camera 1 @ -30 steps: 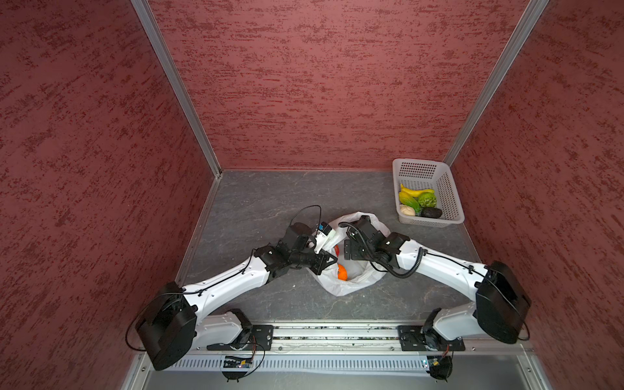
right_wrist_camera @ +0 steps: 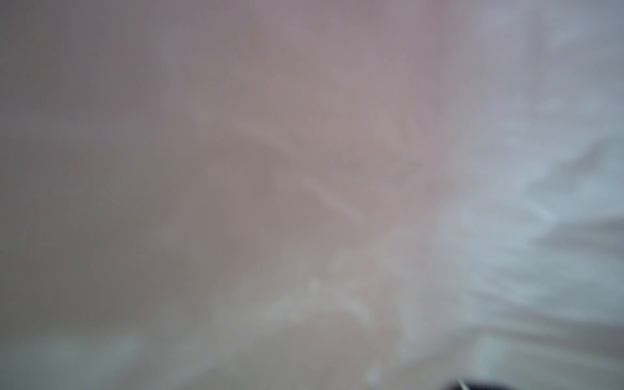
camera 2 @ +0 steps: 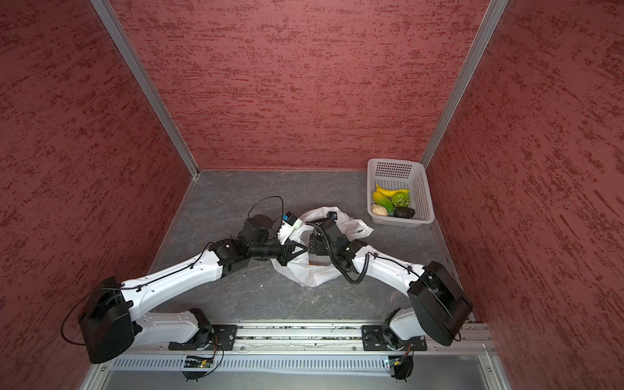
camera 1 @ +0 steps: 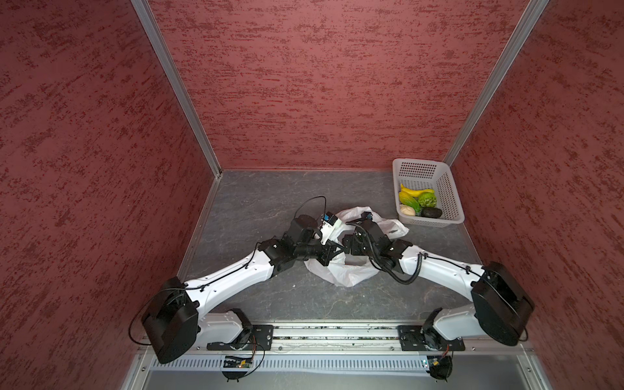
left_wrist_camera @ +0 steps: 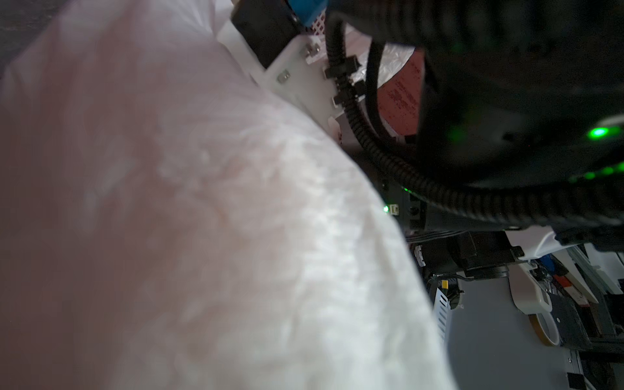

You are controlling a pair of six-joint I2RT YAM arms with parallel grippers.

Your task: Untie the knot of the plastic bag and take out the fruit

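Note:
The white plastic bag (camera 1: 344,275) lies crumpled and open in the middle of the table, under both arms. My left gripper (camera 1: 332,250) is at the bag's left part; white film fills much of the left wrist view, and its fingertips are hard to make out. My right gripper (camera 1: 351,241) reaches into the bag from the right, its tips largely hidden, with film filling the right wrist view. In the top right view only a small sliver of orange shows inside the bag, mostly hidden.
A grey basket (camera 1: 427,170) at the back right holds a banana (camera 1: 422,191), green produce, a pale round item and a dark item. The back left of the table (camera 1: 260,188) is clear.
Both grippers and the bag have moved slightly toward the back. The bag's front part has risen over the orange fruit, which showed clearly earlier and is now hidden in the top left view.

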